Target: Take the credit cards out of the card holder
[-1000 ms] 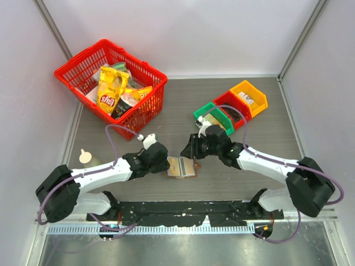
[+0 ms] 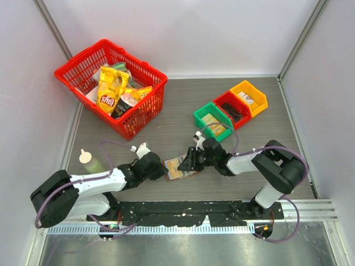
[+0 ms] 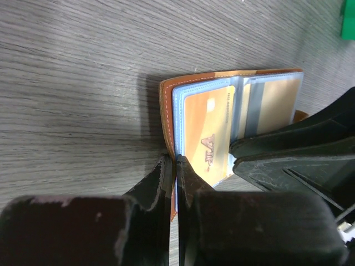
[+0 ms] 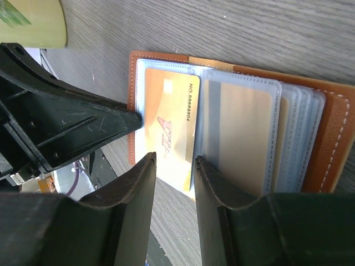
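Note:
An open brown card holder [image 2: 176,166] lies on the table between my grippers, blue-edged clear sleeves inside and an orange VIP card [image 4: 169,122] in the end sleeve. My left gripper is shut at the stitched edge [image 3: 166,105] by that card; whether the thin edge is between its fingertips is unclear. My right gripper is part open over the holder, its fingertips at the orange card's lower part and sleeve edge, with no card clearly held.
A red basket [image 2: 150,100] of snacks stands back left, green, red and orange bins [image 2: 202,113] back right. A pale green bottle [image 2: 93,163] is at the left. The middle table is clear except for the card holder.
My right gripper has come down and leftward onto the card holder. My left arm has shifted slightly down and left.

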